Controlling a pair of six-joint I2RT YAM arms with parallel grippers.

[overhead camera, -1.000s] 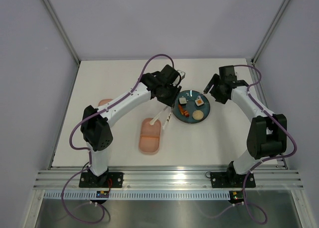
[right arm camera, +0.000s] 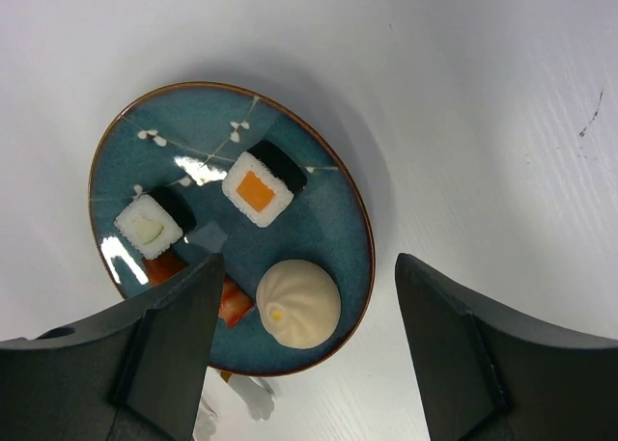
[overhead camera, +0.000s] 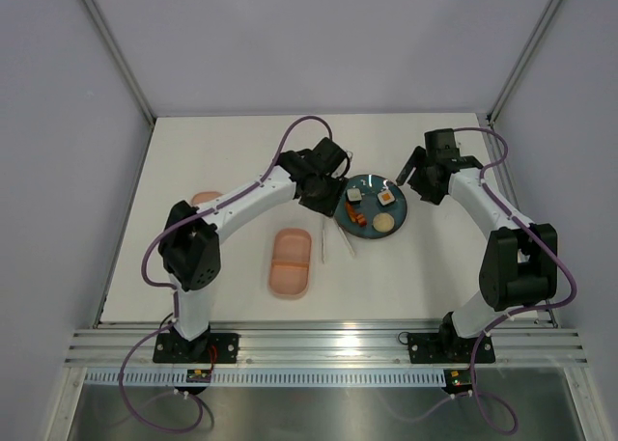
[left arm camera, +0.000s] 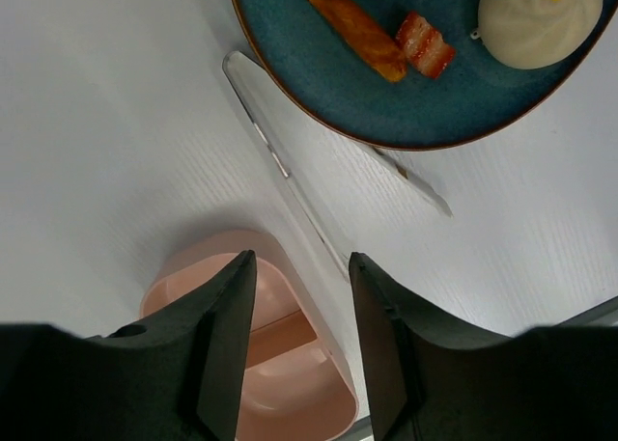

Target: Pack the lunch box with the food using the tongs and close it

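Observation:
A blue plate [overhead camera: 372, 185] holds two sushi pieces [right arm camera: 256, 192], a sausage [left arm camera: 348, 26], a meat piece [left arm camera: 425, 45] and a pale bun [right arm camera: 298, 306]. Tongs [left arm camera: 285, 171] lie on the table at the plate's lower-left edge, partly beneath it in view. A pink lunch box [overhead camera: 290, 262] with a divider sits lower left of the plate. My left gripper hangs over the area between box and tongs, part open, nothing between its fingers. My right gripper is open and empty at the plate's upper right.
A second pink container [overhead camera: 207, 197] lies at the left, partly hidden by my left arm. The table's back and right front are clear.
The tongs, earlier angled toward the box, now lie more upright and apart from it. My left gripper has moved slightly left and down in the top view.

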